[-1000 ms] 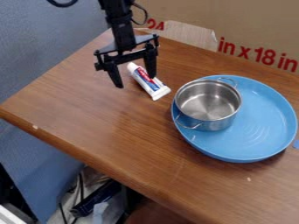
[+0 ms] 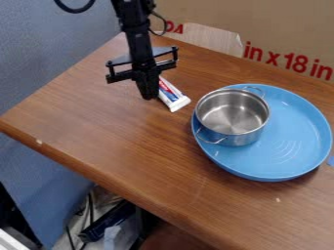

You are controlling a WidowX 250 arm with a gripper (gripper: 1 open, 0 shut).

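My black gripper [image 2: 148,90] is low over the wooden table, its fingertips at the upper left end of a white toothpaste tube [image 2: 173,96] with red and blue print. Whether the fingers are closed on the tube I cannot tell. A steel pot [image 2: 231,113] sits on a blue plate [image 2: 296,147] to the right of the tube.
The wooden table [image 2: 98,134] is clear on the left and front, with its edge dropping to the floor at lower left. A cardboard panel [image 2: 280,29] with red print and a pale object [image 2: 213,40] stand at the back.
The gripper has come to the tube's upper left end, and its fingers look closer together than before. The pot and plate have not moved.
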